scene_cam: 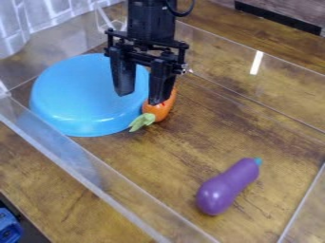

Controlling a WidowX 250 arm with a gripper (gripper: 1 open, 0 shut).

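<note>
My black gripper (143, 76) hangs at the top centre over the right part of a blue bowl-like object (76, 100), its two fingers pointing down. An orange carrot (158, 108) with a pale green top lies on the wooden floor beside the blue object, partly hidden behind the right finger. Whether anything is between the fingers I cannot tell. A purple eggplant (226, 188) lies at the lower right, apart from the gripper.
Clear plastic walls surround the wooden work surface (152, 180). A small blue object (7, 228) sits at the lower left edge. The middle and right of the floor are mostly clear.
</note>
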